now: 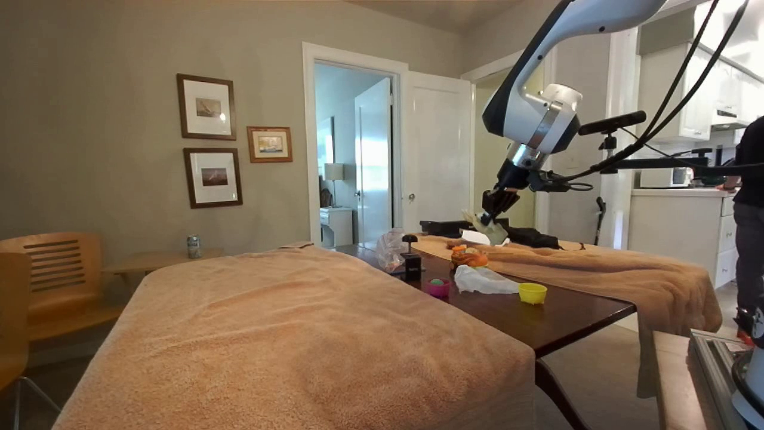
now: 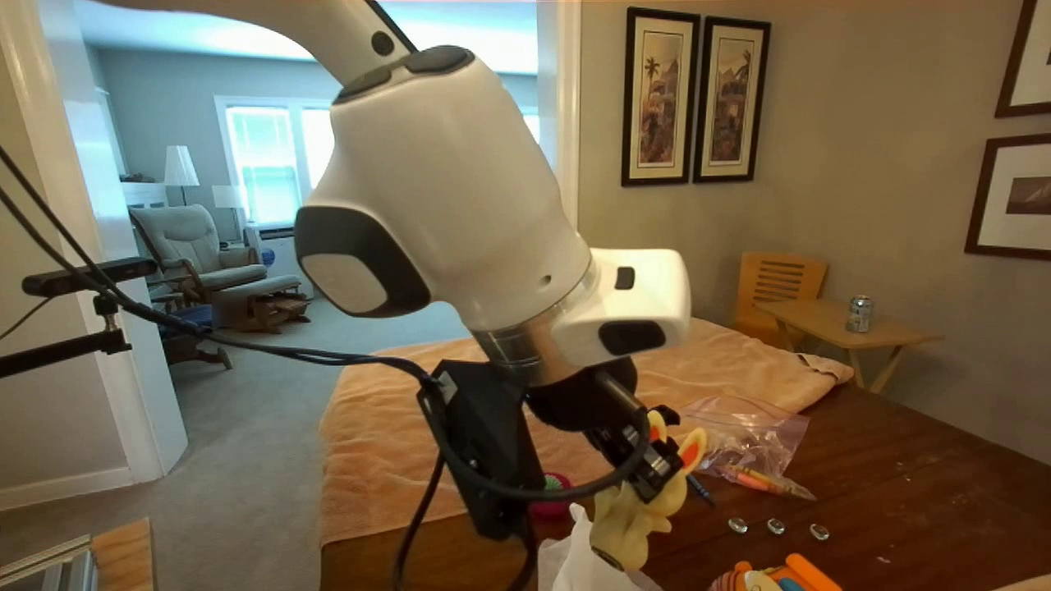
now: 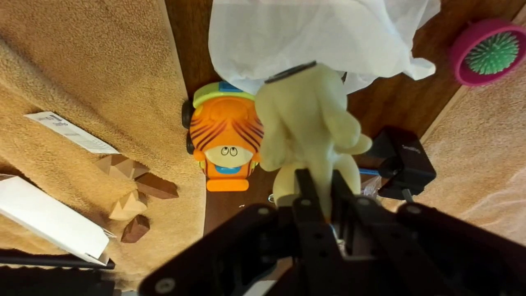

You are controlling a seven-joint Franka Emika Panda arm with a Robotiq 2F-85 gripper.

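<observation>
A pale yellow rubbery toy figure (image 3: 305, 113) with orange-lined ears (image 2: 692, 450) hangs in the air, pinched between the fingers of my gripper. In exterior view 1 the gripper (image 1: 490, 217) is tilted, and the toy (image 1: 492, 230) shows just below it. Beneath, on the dark table (image 1: 566, 315), stand an orange tiger-striped toy car (image 3: 227, 138) and a crumpled white plastic bag (image 3: 305, 37). The toy overlaps the bag's edge in the wrist view and appears above it. Part of the toy is covered by the fingers.
A magenta cup (image 3: 459, 59) holds a green spiky ball (image 3: 493, 53). A black box (image 3: 414, 160), a yellow cup (image 1: 532, 293) and a clear zip bag (image 2: 749, 438) are also on the table. Brown and tan blocks (image 3: 129, 204) lie on the towel (image 3: 98, 98).
</observation>
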